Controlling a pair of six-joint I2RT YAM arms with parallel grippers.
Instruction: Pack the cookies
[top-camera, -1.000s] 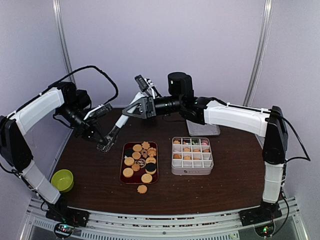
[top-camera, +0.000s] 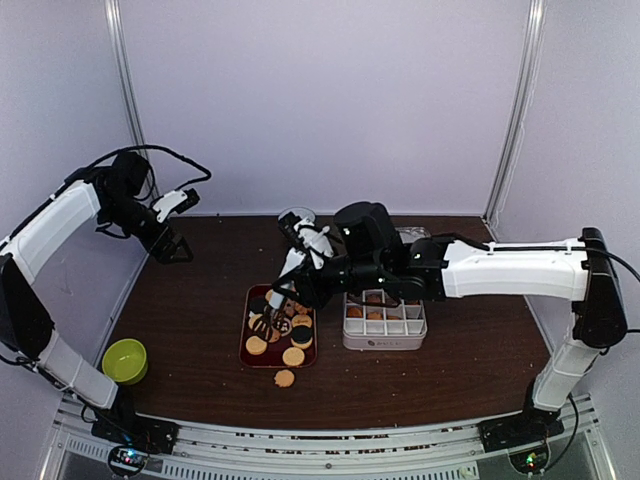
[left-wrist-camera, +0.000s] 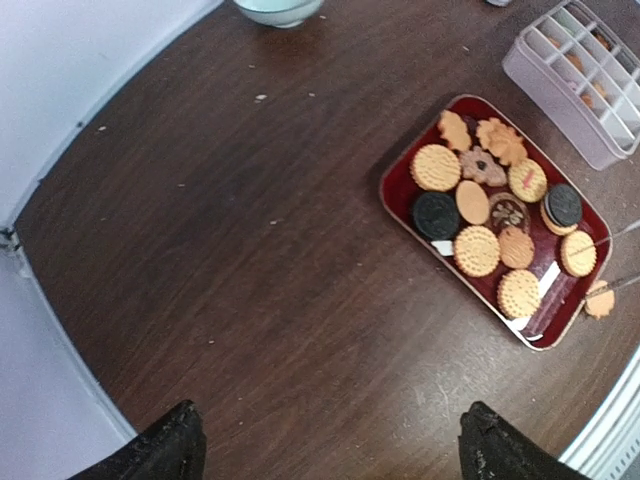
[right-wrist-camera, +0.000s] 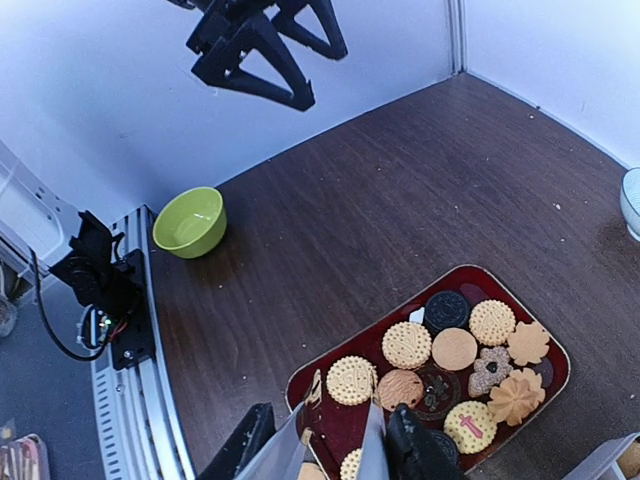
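A red tray (left-wrist-camera: 560, 300) holds several cookies, round, flower-shaped and dark ones, with one cookie (left-wrist-camera: 599, 300) outside beside it. The compartment box (top-camera: 383, 341) stands to its right with cookies in some cells. My right gripper is over the tray, holding metal tongs or a similar tool whose tips (top-camera: 268, 323) hang over the cookies; how far its fingers are closed is hard to see. My left gripper (top-camera: 170, 250) hangs open above the table's left part, empty.
A green bowl (top-camera: 124, 361) sits at the front left, a pale bowl (left-wrist-camera: 280, 12) at the back. The middle left of the table is clear. Walls border the table.
The right arm has lowered and brought the tool from left of the tray to over it. The left arm has drawn back to the left.
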